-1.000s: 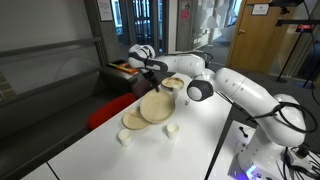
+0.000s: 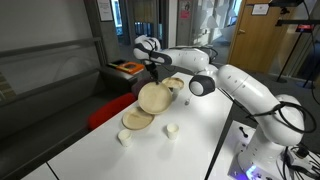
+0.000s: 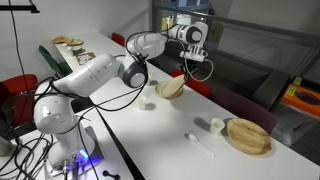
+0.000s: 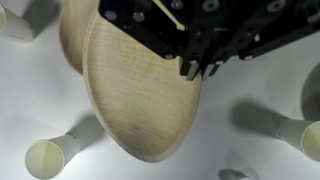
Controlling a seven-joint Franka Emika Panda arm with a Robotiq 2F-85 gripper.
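A pale wooden plate (image 2: 155, 97) hangs tilted above the table, its broad face turned toward the camera of exterior view 1. My gripper is shut on its edge; in the wrist view the held plate (image 4: 140, 95) fills the middle, below the fingers. A second wooden plate (image 2: 136, 119) lies on the white table just beyond the held one's lower left edge. Part of that lying plate (image 4: 73, 32) shows at the upper left of the wrist view, partly hidden by the held plate.
Pale cups (image 2: 172, 131) stand on the near part of the table. Another wooden plate (image 3: 248, 137), a cup (image 3: 217, 126) and a white spoon (image 3: 200, 145) are at the other end. The table's front area (image 3: 150, 145) is otherwise clear.
The held plate has risen a little and looks more tilted, with slightly more of the lying plate showing. My arm has shifted slightly with it; the cups have stayed put.
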